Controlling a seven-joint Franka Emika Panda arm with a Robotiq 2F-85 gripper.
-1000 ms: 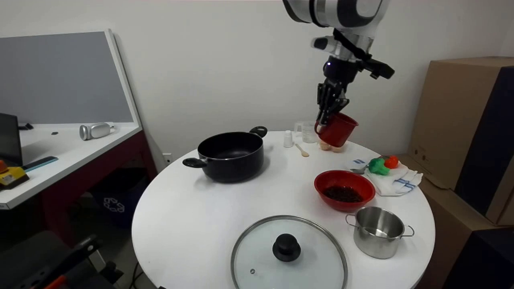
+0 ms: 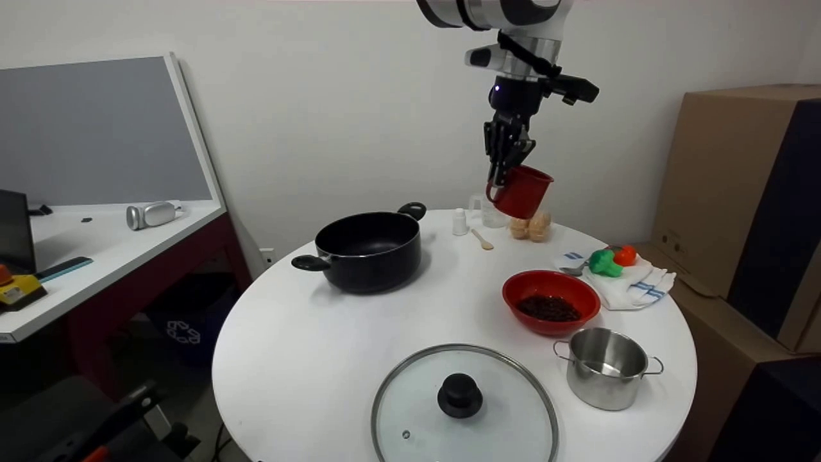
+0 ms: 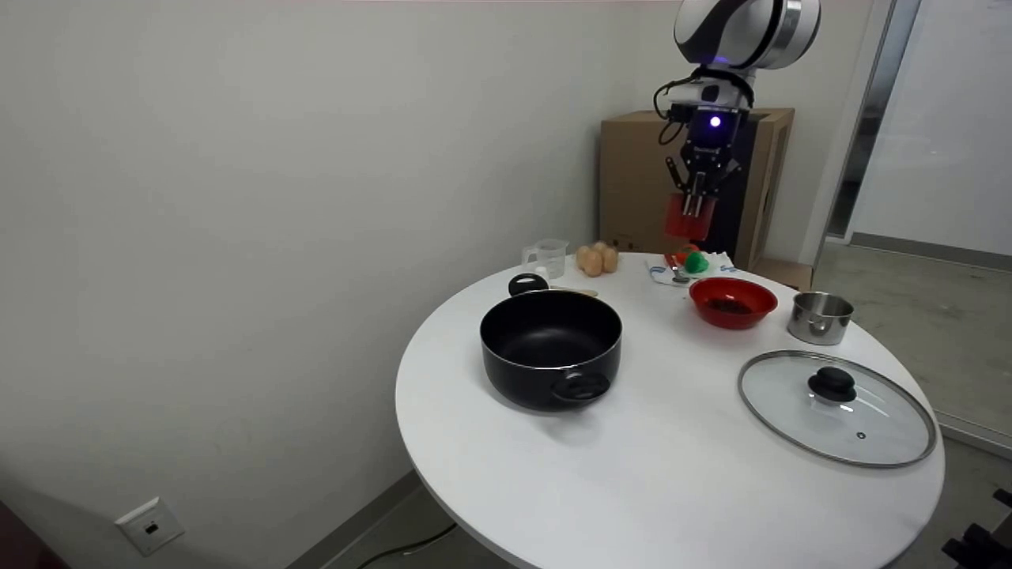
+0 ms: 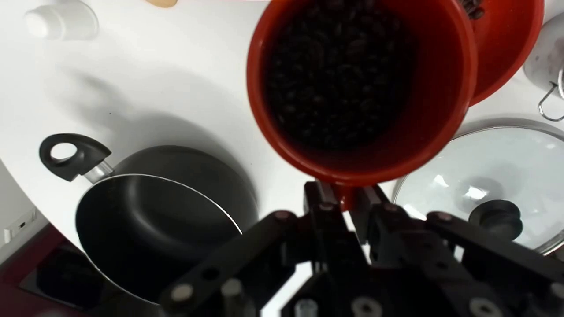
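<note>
A red cup (image 2: pixel 524 192) hangs in the air above the back of the table, slightly tilted. My gripper is shut on its handle, which runs between the fingers in the wrist view. Inside the cup lie many dark beans (image 4: pixel 341 74). The large black pot (image 2: pixel 369 254) stands uncovered at the left of the table, and no contents show in it. A red bowl (image 2: pixel 554 286) at the right holds more dark beans (image 2: pixel 548 308). The cup is well above the table, to the right of the pot.
A glass lid (image 2: pixel 465 431) lies at the front, with a small steel pot (image 2: pixel 606 369) to its right. Behind are a white shaker (image 2: pixel 459 222), a wooden spoon (image 2: pixel 483 240), a clear measuring cup (image 3: pixel 550 258) and brown eggs (image 3: pixel 597 259). A cloth (image 2: pixel 635 286) carries toy vegetables.
My gripper has moved left and up with the red cup, toward the pot's side. The things on the table have kept their places.
</note>
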